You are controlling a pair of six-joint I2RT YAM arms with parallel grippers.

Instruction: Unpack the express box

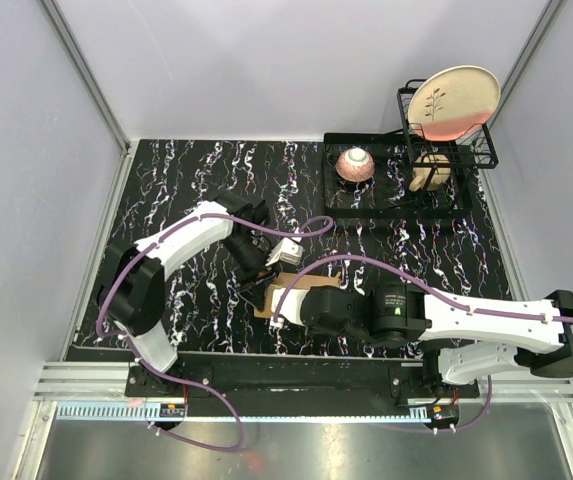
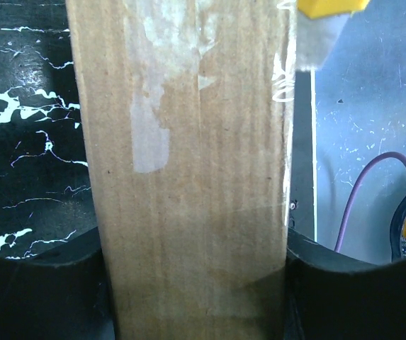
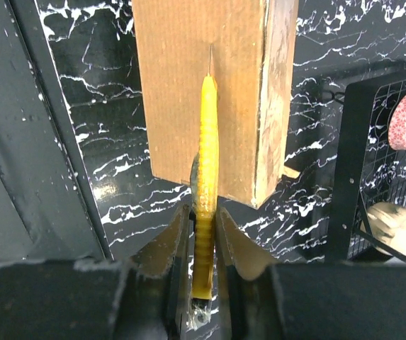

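A brown cardboard box [image 1: 311,281] is held up off the black marbled table near its front middle by my left gripper, partly hidden by both arms in the top view. My left gripper is shut on the box [image 2: 188,205], one finger on each side; torn clear tape [image 2: 149,134] shows on its face. My right gripper is shut on a yellow cutter knife [image 3: 208,134]. The knife's thin blade points at the broad face of the box [image 3: 174,106], where a fine line shows at its tip. Whether the blade is in the box, I cannot tell.
At the back right stands a black dish rack [image 1: 328,190] with a pink bowl [image 1: 355,165] and a large plate [image 1: 454,103]. Purple cables [image 1: 396,268] run along both arms. The back left of the table is clear.
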